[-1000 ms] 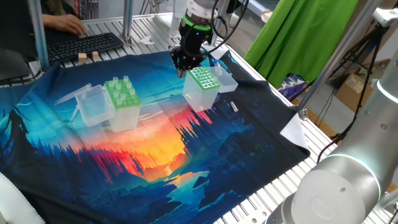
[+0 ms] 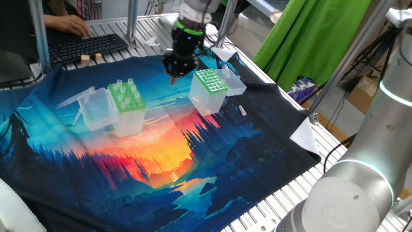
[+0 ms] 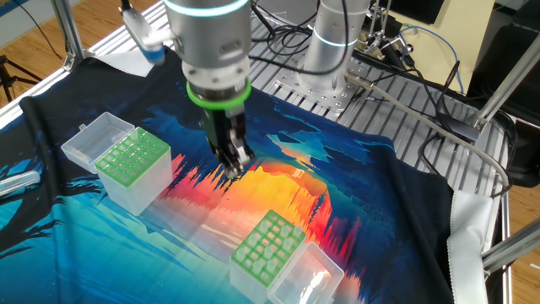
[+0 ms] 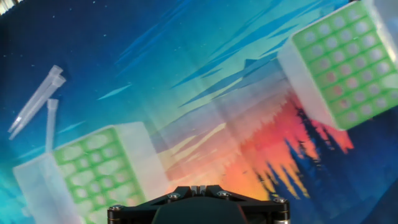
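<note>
My gripper [image 2: 172, 80] hangs in the air between two tip boxes, nearer the right one in exterior view 1. In the wrist view, the gripper's fingers [image 4: 188, 191] meet at the bottom edge, shut, with nothing visible between them. The left box [image 2: 129, 119] has a green top with several clear tips [image 2: 131, 82] standing up from it. The right box [image 2: 207, 103] has a green grid top [image 2: 210, 80] with no tips seen sticking up. In exterior view 2, the gripper [image 3: 236, 169] is above the cloth, apart from both boxes.
Open clear lids [image 2: 98, 108] are attached beside the boxes. Loose clear tips [image 4: 38, 102] lie on the patterned cloth [image 2: 161, 161] near the left box. A small white piece [image 2: 242, 110] lies right of the right box. A person's hand [image 2: 69, 24] is at a keyboard [image 2: 87, 48]. The front cloth is clear.
In exterior view 1, my gripper has moved left, away from over the right box, and slightly lower in the picture. The boxes have stayed where they were.
</note>
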